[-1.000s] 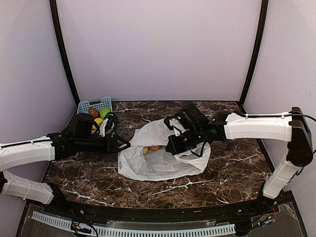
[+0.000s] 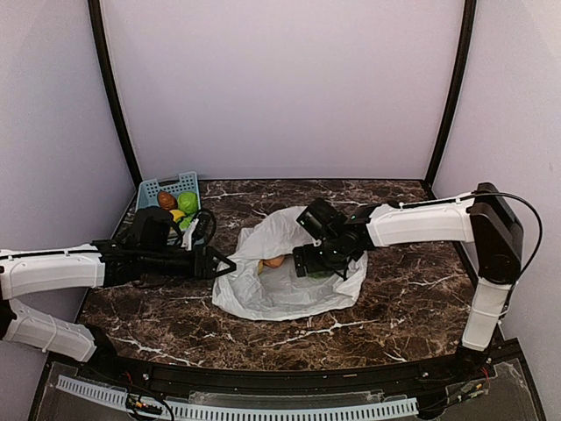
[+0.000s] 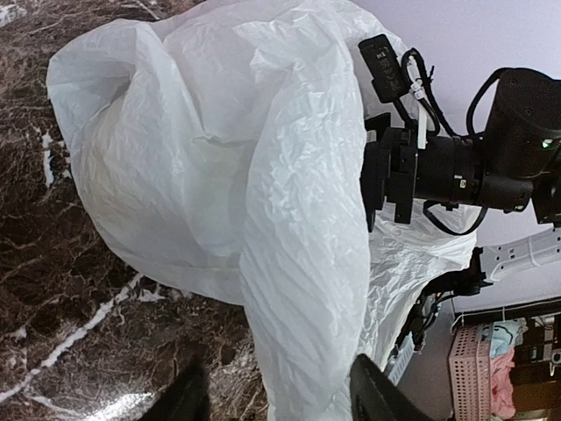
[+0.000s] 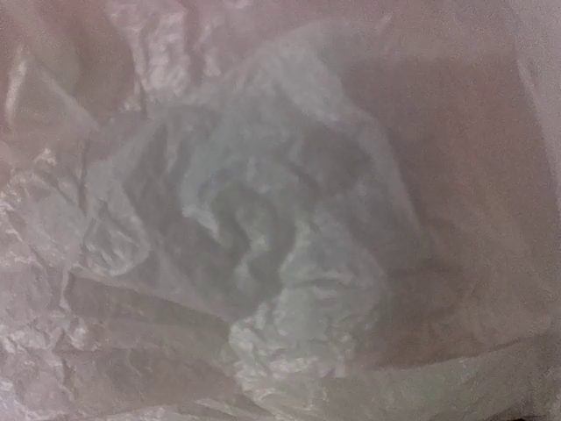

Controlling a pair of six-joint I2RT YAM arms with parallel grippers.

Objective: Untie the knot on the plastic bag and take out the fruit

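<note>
The white plastic bag (image 2: 280,303) lies spread on the table, its mouth gaping toward the front. Inside it I make out an orange-coloured fruit (image 2: 274,261) and some green (image 2: 317,274) below my right gripper (image 2: 301,260), which is open and reaches into the mouth. At the bag's left edge stands my left gripper (image 2: 221,263). The left wrist view has its fingers (image 3: 375,395) apart, with a fold of the bag (image 3: 302,289) running between them. Crumpled, blurred plastic (image 4: 263,246) fills the right wrist view and hides the right fingertips there.
A blue basket (image 2: 145,191) with several fruits stands at the back left, partly behind the left arm. The dark marbled table (image 2: 386,324) is free at the front and right.
My right gripper has moved down, deeper into the bag's mouth. The bag's upper part has risen, and green now shows inside. The left gripper has shifted only slightly.
</note>
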